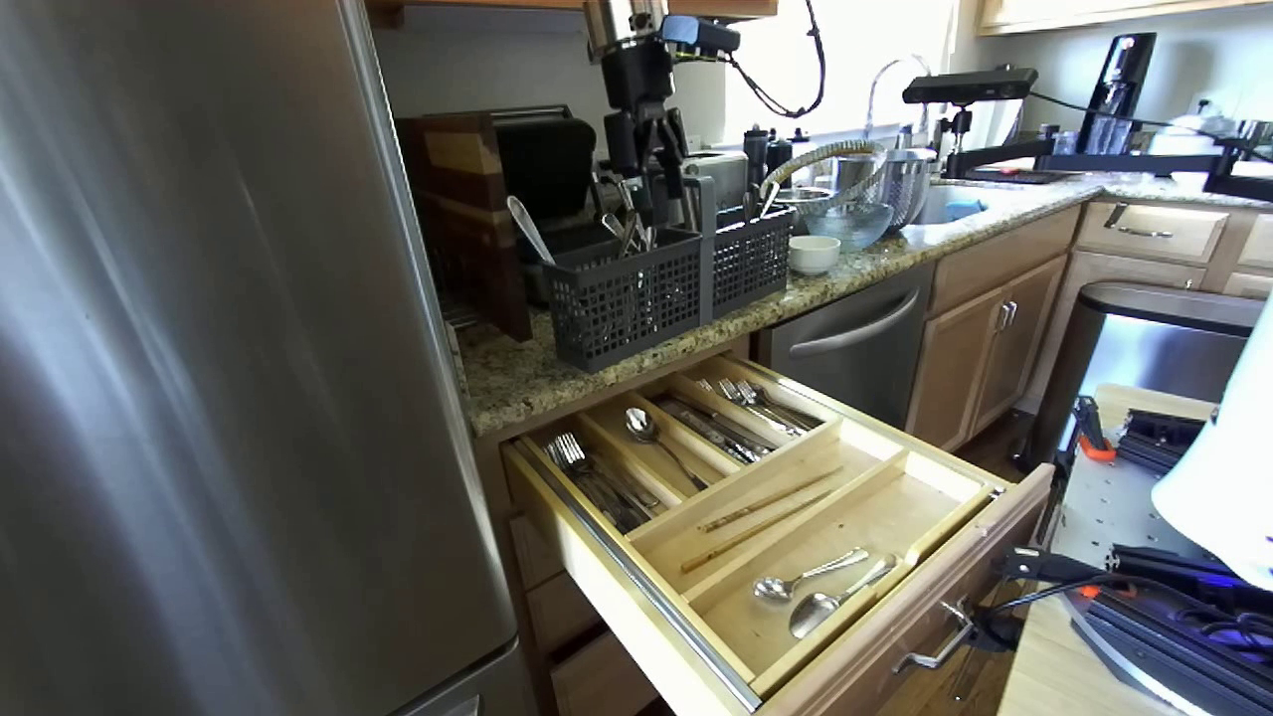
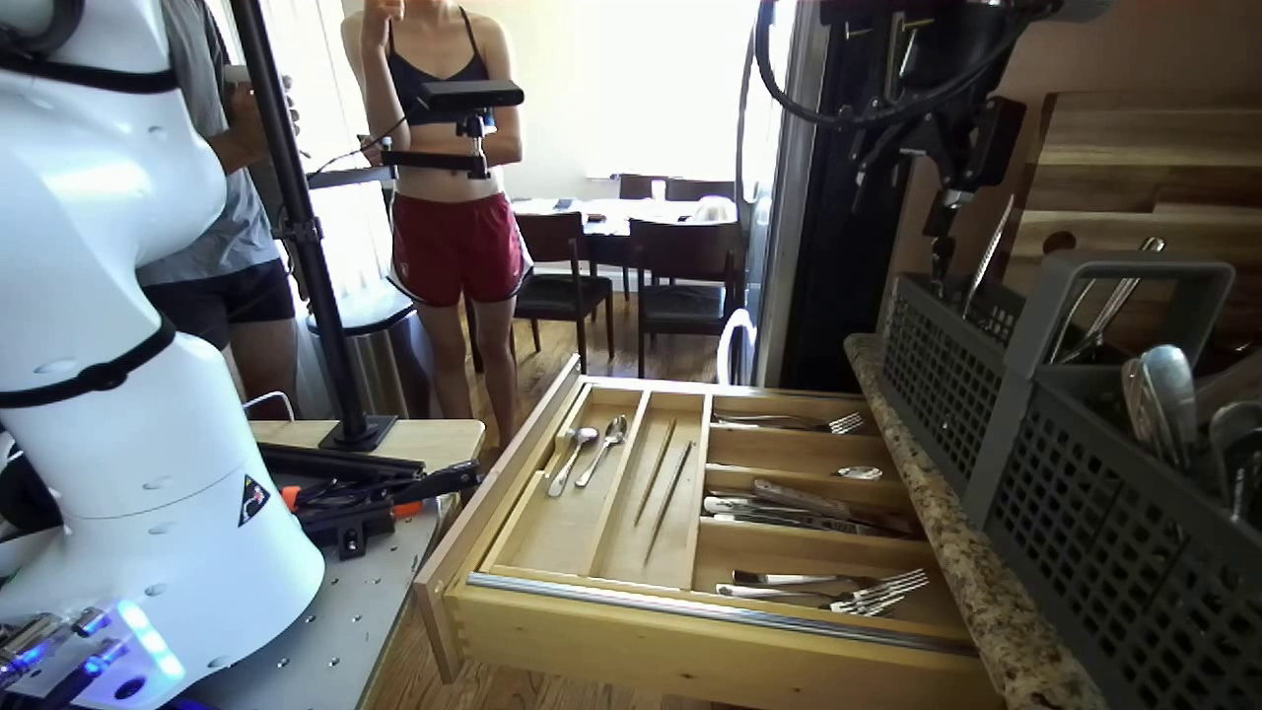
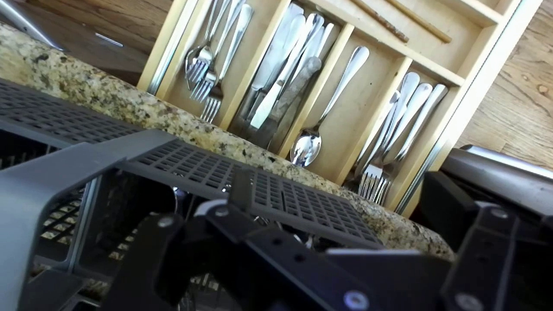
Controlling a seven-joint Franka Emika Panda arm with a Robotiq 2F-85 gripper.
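Note:
My gripper (image 1: 651, 191) is over the left section of the dark grey cutlery basket (image 1: 627, 292) on the counter. Its fingers are spread in the wrist view, one fingertip (image 3: 241, 187) over the basket rim and the other at the right; no utensil shows held between them. Metal utensils (image 1: 629, 227) stand in the basket, partly hidden by the arm. Below, the wooden drawer (image 1: 668, 621) is pulled out. Its compartments hold forks (image 3: 376, 181), a single spoon (image 3: 306, 147), knives (image 3: 290, 67), more forks (image 3: 203, 72), chopsticks (image 1: 758, 507) and two spoons (image 1: 815, 613) near the front.
The basket's upright grey handle (image 2: 1136, 270) divides its two sections. A wooden board (image 1: 498, 215) leans behind its left end, and a white bowl (image 1: 814, 255) stands at its right. The steel fridge (image 1: 239, 358) borders the drawer. Two people stand beyond the drawer in exterior view 2.

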